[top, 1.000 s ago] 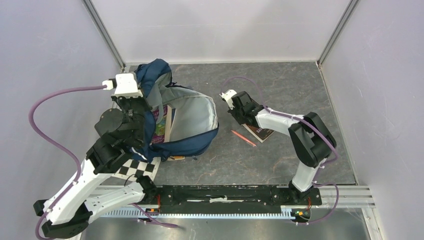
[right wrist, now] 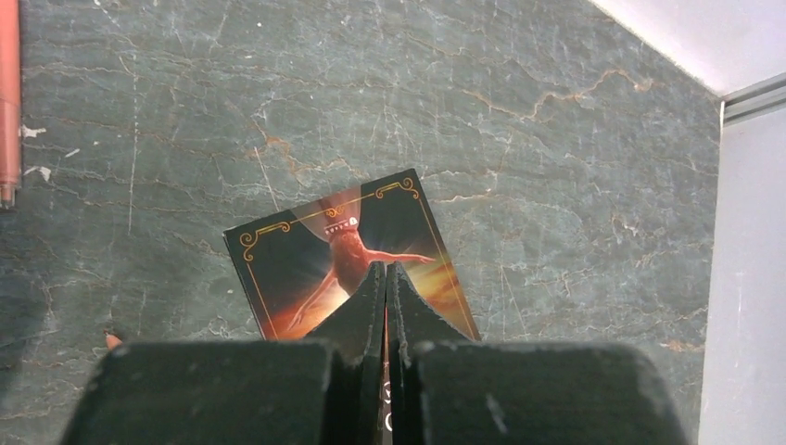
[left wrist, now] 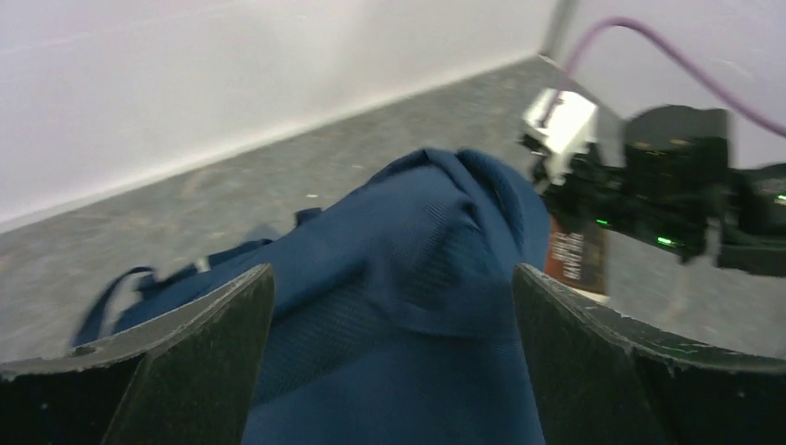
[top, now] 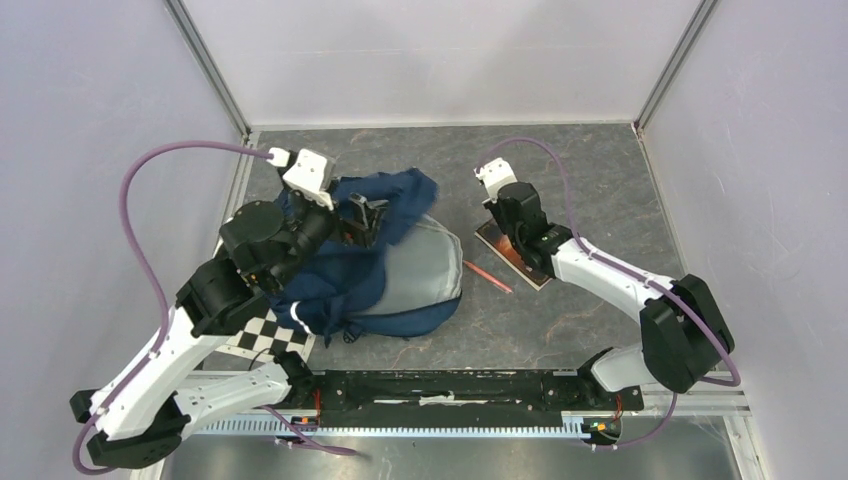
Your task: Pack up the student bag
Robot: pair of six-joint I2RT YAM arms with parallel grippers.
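Observation:
The navy student bag (top: pixel 403 322) lies to the left, its grey lining showing and its flap folded over toward the middle. Above that cloth, my left gripper (top: pixel 365 220) stands open; in the left wrist view the fabric (left wrist: pixel 371 250) shows behind the gap, with nothing gripped. The dark book (right wrist: pixel 297 255), with a red figure on its cover, lies flat on the table. Over it my right gripper is shut, its fingertips meeting with nothing between them. The gripper hides the book's lower part. A red pen (top: pixel 487 277) rests between bag and book.
A black-and-white checkered sheet (top: pixel 262 338) sticks out below the bag at lower left. White walls (top: pixel 440 75) bound the back and both sides. Grey table (top: pixel 600 175) is bare behind and to the right of the book.
My left gripper has moved right, and the bag's flap has swung right over its opening, hiding the books seen inside. The right arm has moved rightward over the book, which still lies on the table.

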